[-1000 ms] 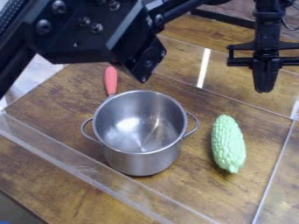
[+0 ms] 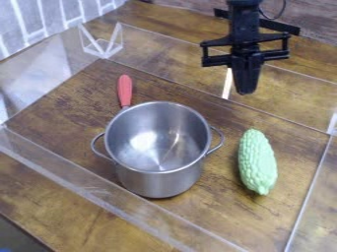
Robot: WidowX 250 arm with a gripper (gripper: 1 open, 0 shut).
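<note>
My gripper [image 2: 245,70] hangs at the upper right, dark and shut, with nothing visible between its fingers, above and behind the other objects. A steel pot [image 2: 157,150] with two side handles stands upright on the wooden surface and looks empty. A pale green corn cob [image 2: 257,161] lies to the right of the pot. A red-handled utensil [image 2: 124,90] lies behind the pot to the left.
Clear low walls or strips border the work area, with a small white bracket [image 2: 101,46] at the back left. The wooden surface [image 2: 59,118] is free left of the pot and behind the corn.
The gripper has moved left and somewhat up. The large dark arm body that covered the upper left has left the view. The pot, corn and red utensil have not moved.
</note>
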